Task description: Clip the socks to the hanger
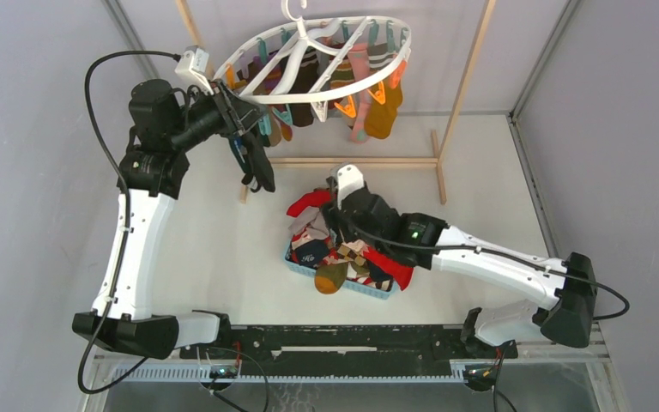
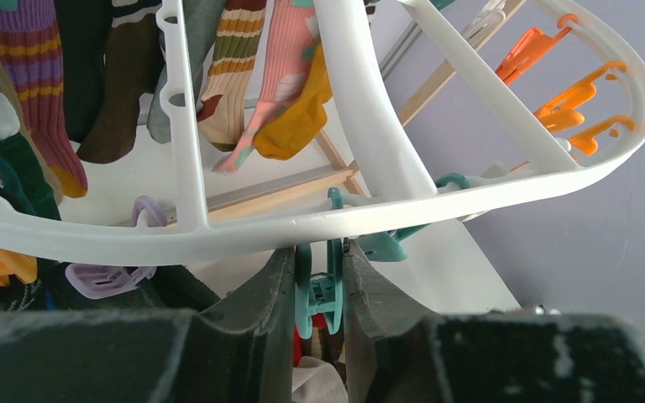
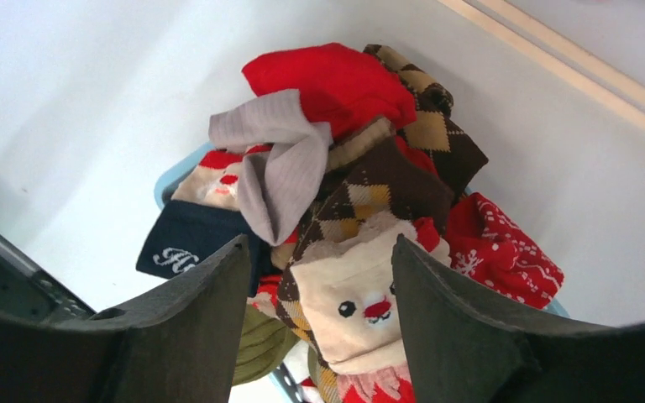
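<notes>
The white hanger (image 1: 305,96) has several socks hanging from its clips, among them a mustard sock (image 2: 292,117) and a pink sock (image 2: 279,75). In the left wrist view, my left gripper is shut on a teal clip (image 2: 320,304) below the hanger's rim. Above the sock pile, my right gripper has its fingers (image 3: 227,294) well apart. Within the gap's line of sight lies a cream, face-patterned sock (image 3: 348,312); nothing shows pinched. A grey sock (image 3: 288,159) rests on the pile near it.
A blue basket (image 1: 367,290) stands under the socks on the white floor. Wooden rails (image 1: 352,161) of a stand cross behind it, and orange clips (image 2: 564,109) line one end of the hanger. Floor to the basket's left is clear.
</notes>
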